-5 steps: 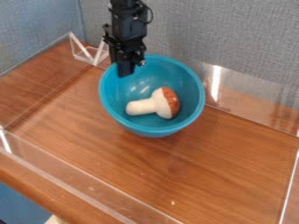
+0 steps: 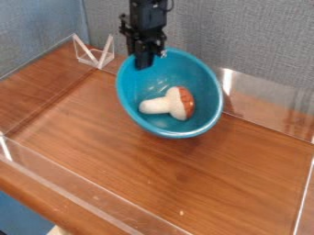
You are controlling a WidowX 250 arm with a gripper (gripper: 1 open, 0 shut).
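Note:
My gripper (image 2: 143, 57) is shut on the left rim of a teal bowl (image 2: 135, 92) in the upper middle of the camera view. The bowl is tilted, its inside facing the camera. In it lies a toy mushroom (image 2: 168, 104) with a white stem and an orange-brown cap. The fingertips are small and partly hidden at the rim.
A clear plastic bracket (image 2: 94, 55) is at the back left. The wooden floor (image 2: 160, 184) is clear in front and to the right, bordered by grey and blue walls and transparent edges.
My gripper has risen and moved slightly right with the bowl, which is now more steeply tilted than before. The mushroom has shifted with it.

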